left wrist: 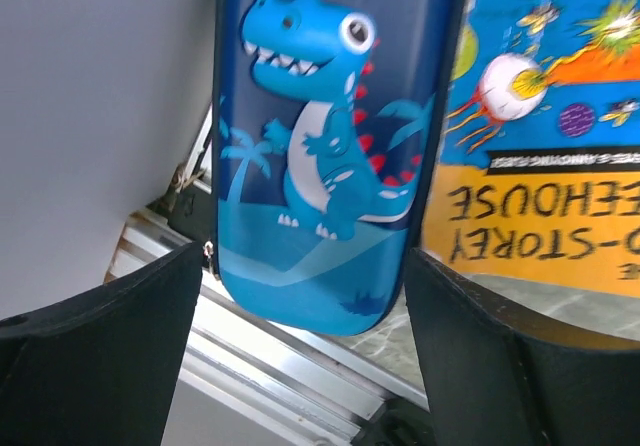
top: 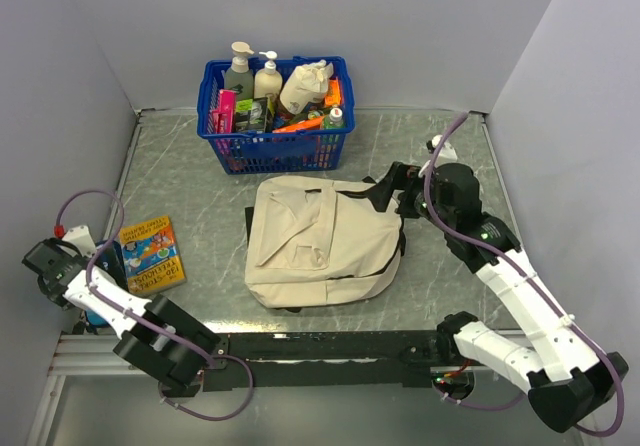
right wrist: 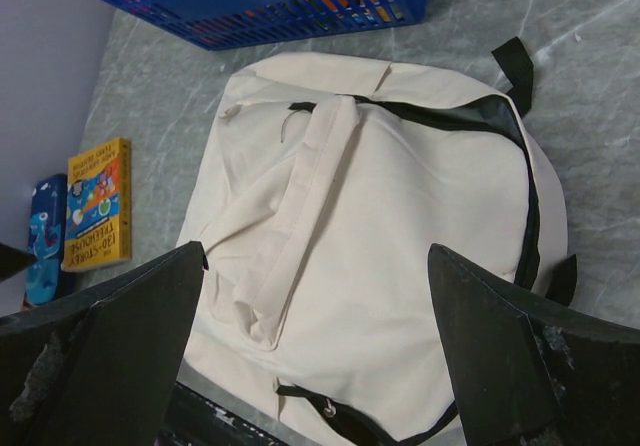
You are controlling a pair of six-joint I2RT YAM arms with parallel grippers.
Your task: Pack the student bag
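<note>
In the left wrist view a blue dinosaur pencil case (left wrist: 330, 166) lies between the open fingers of my left gripper, beside a treehouse book (left wrist: 540, 216); at top it is largely hidden by the left arm. My right gripper hangs open over the cream backpack (right wrist: 360, 206), which lies flat mid-table with dark zip edges. Behind the bag a blue basket (top: 275, 151) holds bottles, a white pouch and several packs.
Grey side walls (top: 560, 166) bound the marble table (top: 200, 196). Bare surface shows between book and bag and right of the basket. The front rail (top: 300, 346) edges the table.
</note>
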